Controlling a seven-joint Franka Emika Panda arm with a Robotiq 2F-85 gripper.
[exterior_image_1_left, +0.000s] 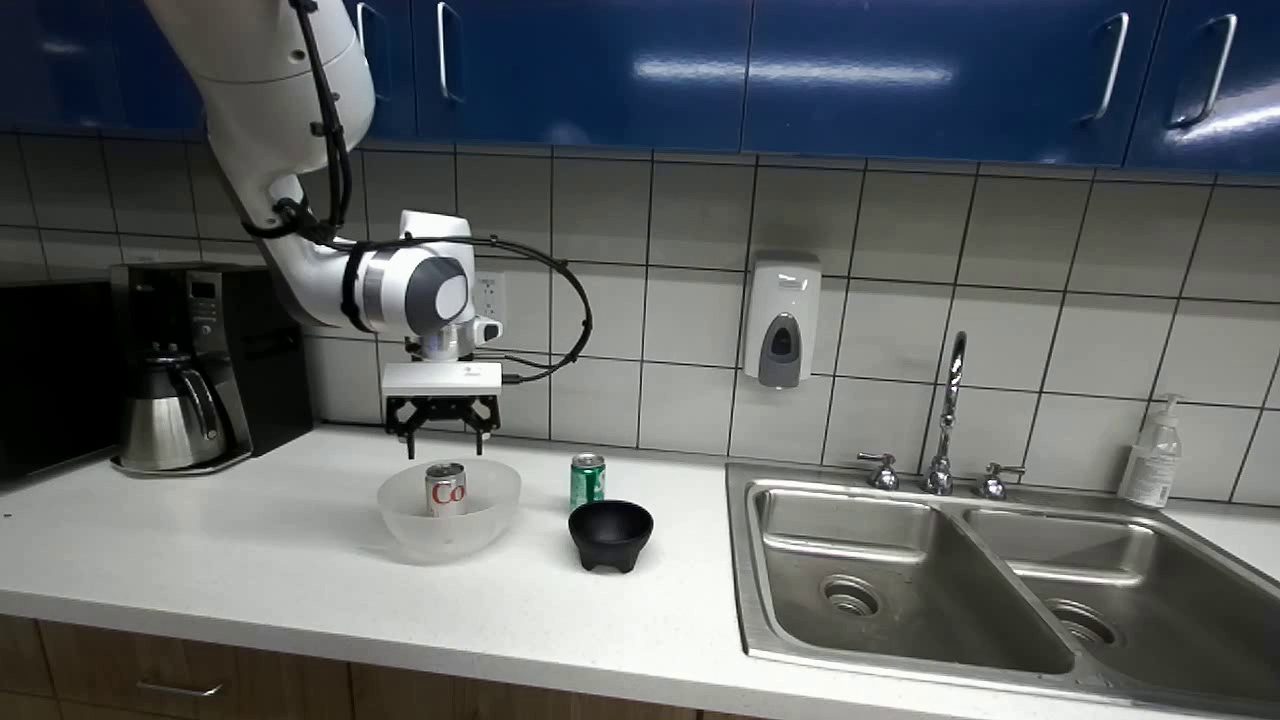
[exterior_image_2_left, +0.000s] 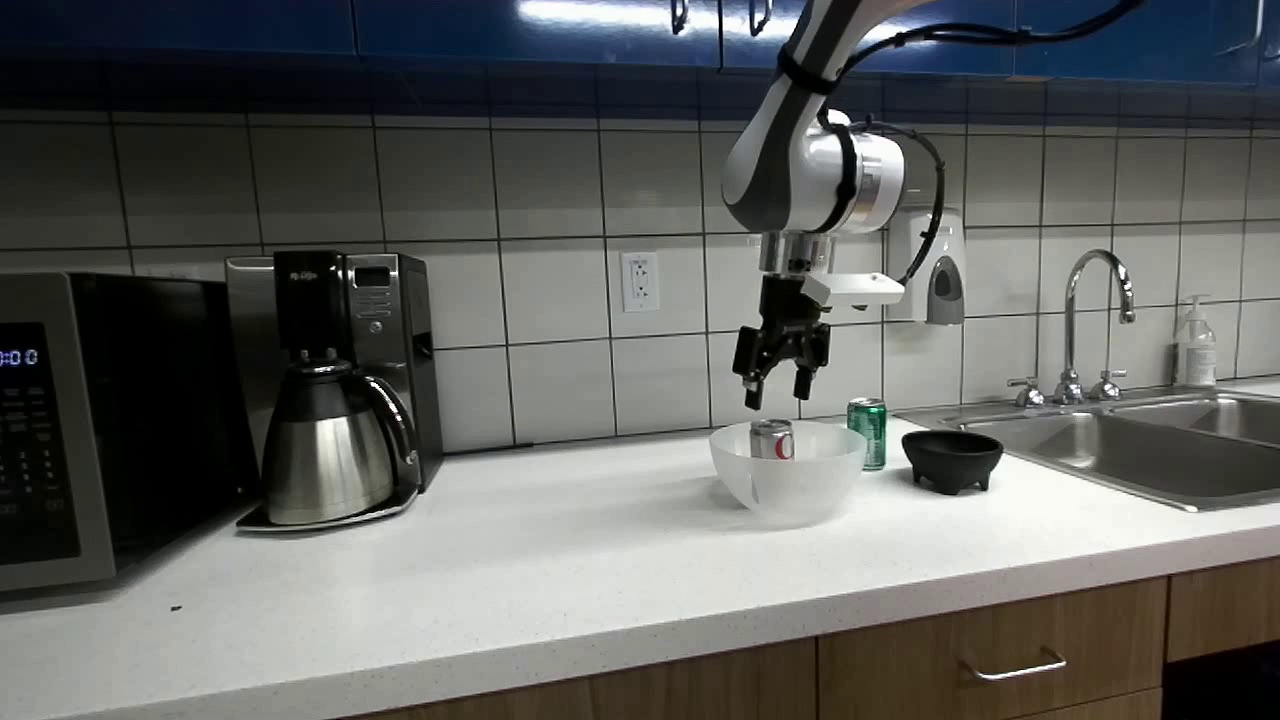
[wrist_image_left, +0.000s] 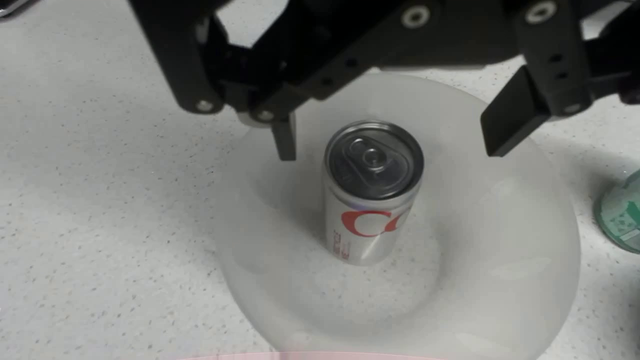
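Observation:
A silver can with red lettering (wrist_image_left: 372, 198) stands upright inside a frosted white bowl (wrist_image_left: 498, 264). My gripper (exterior_image_1_left: 445, 451) hangs over the bowl, its fingers wide apart and empty. In the wrist view the can's lid lies a little below the gap between the two fingers, apart from both. From the second exterior view, the gripper (exterior_image_2_left: 779, 396) is just above the can (exterior_image_2_left: 771, 439), whose lower part the bowl wall (exterior_image_2_left: 804, 486) hides.
Right of the bowl stand a green can (exterior_image_1_left: 587, 479) and, in front of it, a small black footed bowl (exterior_image_1_left: 611, 532). Farther right is a double sink (exterior_image_1_left: 750, 576). A coffee maker (exterior_image_2_left: 348, 396) and microwave (exterior_image_2_left: 120, 432) occupy the left; the counter between them and the bowl is clear.

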